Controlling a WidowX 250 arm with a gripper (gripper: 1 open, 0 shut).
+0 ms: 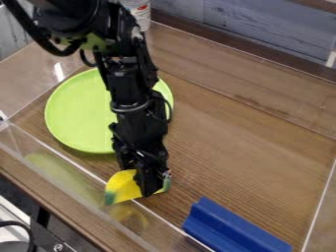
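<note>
My gripper (141,169) is low at the front of the wooden table, shut on a small yellow object (125,187) with green at its ends, partly hidden by the fingers. The object sits beside a clear plastic edge or wall along the front left. A green plate (77,113) lies behind and left of the gripper, partly hidden by the arm.
A blue block (234,227) lies at the front right. A white container (140,12) stands at the back, near the grey wooden wall. The table (243,138) is otherwise clear to the right of the arm.
</note>
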